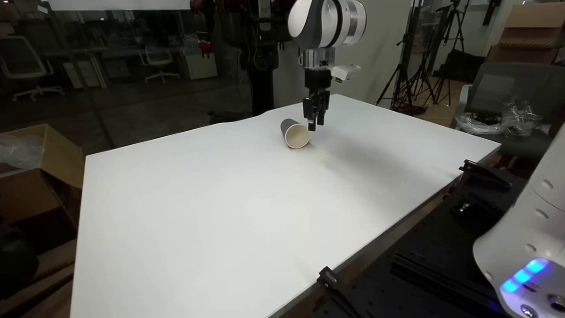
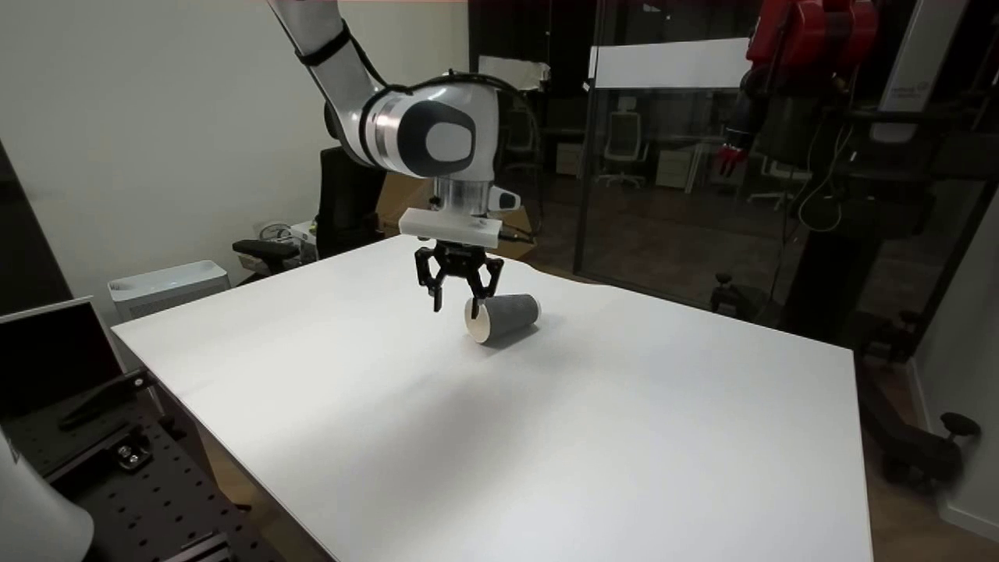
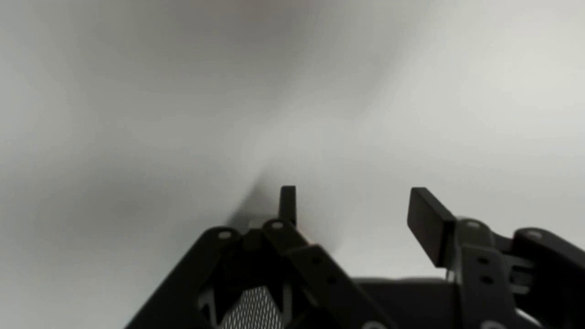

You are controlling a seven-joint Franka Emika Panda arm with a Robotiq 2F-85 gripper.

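A grey paper cup lies on its side on the white table, its pale open mouth facing the front in exterior view 1. Just above and beside it hangs my gripper, pointing down with its fingers apart and nothing held between them. One fingertip overlaps the cup's mouth in exterior view 2; whether they touch I cannot tell. Bare table shows between the fingertips of the gripper in the wrist view. Mostly hidden behind the left finger, a piece of the cup's textured grey side appears there.
The white table is otherwise clear, with wide free room toward the front and both sides. Black clamps grip its edge beside the robot base. A cardboard box stands off the table's left side.
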